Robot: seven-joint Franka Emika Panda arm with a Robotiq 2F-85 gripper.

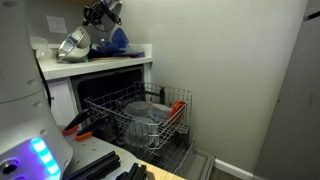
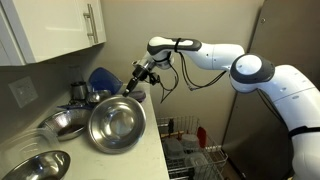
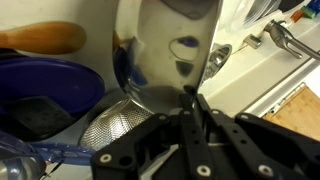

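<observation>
A shiny metal bowl [image 2: 117, 126] is tilted up on its side over the counter in exterior view 2, its inside facing that camera. My gripper [image 2: 131, 90] is shut on its upper rim. The same bowl [image 1: 73, 46] hangs steeply slanted at the counter's left end in exterior view 1, beneath the gripper [image 1: 90, 20]. From the wrist, the bowl's wall [image 3: 165, 45] rises right ahead of the gripper and hides the pinch point in part. Whether the bowl's lower edge touches the counter, I cannot tell.
More bowls, two metal [image 2: 70, 123] and one clear [image 2: 28, 148], stand left on the counter [image 2: 150, 165]. Blue dishware [image 3: 50, 85] and a mesh strainer [image 3: 108, 128] lie close by. The dishwasher's pulled-out rack [image 1: 150, 118] holds dishes below the counter.
</observation>
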